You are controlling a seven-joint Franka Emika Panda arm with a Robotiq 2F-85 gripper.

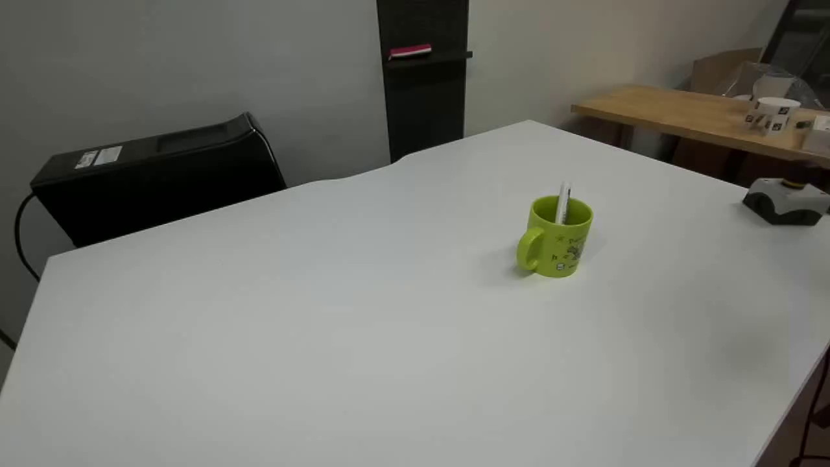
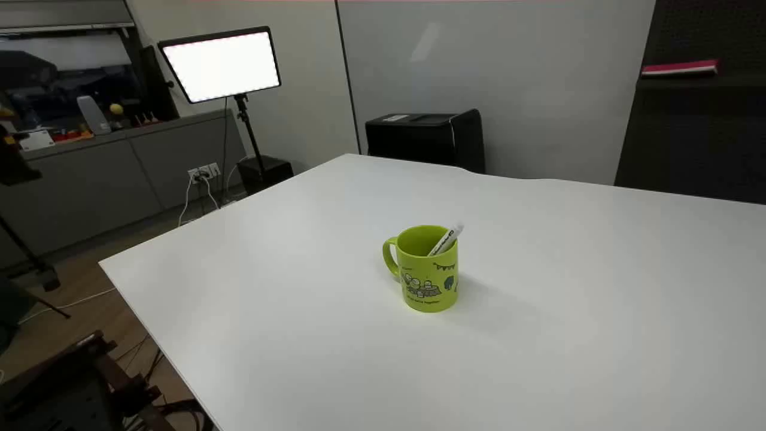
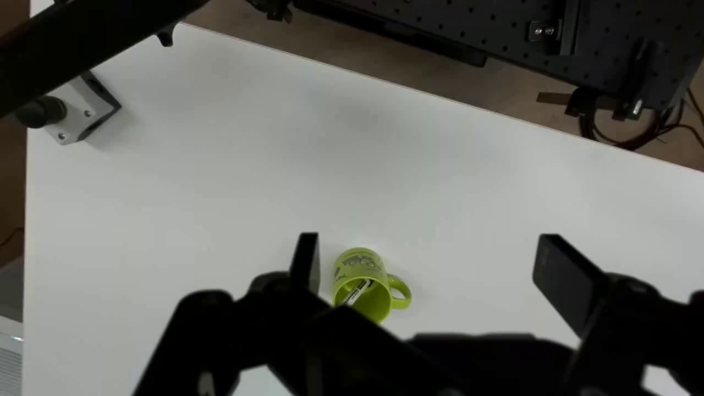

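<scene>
A lime-green mug [image 1: 557, 253] stands upright on the white table, with a white marker [image 1: 562, 203] leaning inside it and poking above the rim. In exterior view 2 the mug [image 2: 429, 282] has its handle to the left, and the marker [image 2: 446, 239] rests toward the right side of the rim. My gripper shows only in the wrist view, its black fingers wide open and nothing held between them. Well below it, nearer the left finger, the mug [image 3: 359, 267] appears with the marker [image 3: 358, 291] inside; the gripper partly covers the mug's lower edge.
A grey box with a black knob [image 3: 79, 109] sits near a table corner. Otherwise the white tabletop [image 1: 311, 311] is bare around the mug. Beyond its edges stand a black bin-like box [image 1: 163, 175], a wooden side table [image 1: 669, 113] with cups, and a lit panel lamp [image 2: 222, 64].
</scene>
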